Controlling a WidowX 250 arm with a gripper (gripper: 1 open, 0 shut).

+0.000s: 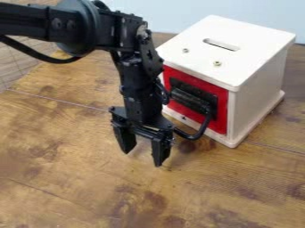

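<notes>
My black gripper (142,149) hangs low over the wooden table in front of a white box (256,89), left of it. Its two fingers point down and stand apart with nothing between them. The box has a red front panel (219,125) bearing a dark part, and on its top are a slot (223,44) and small knobs. A black handle sticks out from the red panel; part of the panel is hidden behind the arm.
The wooden tabletop (71,178) is clear at the front and left. A tiled surface shows at the far left edge, and a pale wall stands behind the box.
</notes>
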